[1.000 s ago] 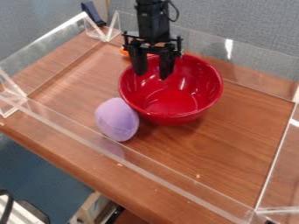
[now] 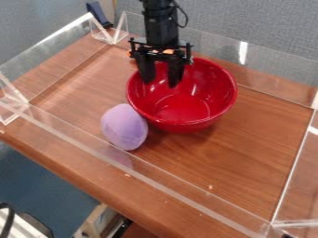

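My black gripper (image 2: 162, 65) hangs over the back-left part of a red bowl (image 2: 199, 104), its fingertips at or just inside the rim. Nothing is between the fingers. A light purple egg-shaped object (image 2: 123, 125) lies on the wooden surface just left of the bowl's front. A small orange thing behind the gripper is mostly hidden.
Clear low walls (image 2: 218, 203) border the wooden board (image 2: 248, 153). The board has free room at the left and to the right of the bowl. A grey wall stands behind.
My gripper has shifted very slightly left; the bowl and the purple object stay where they were.
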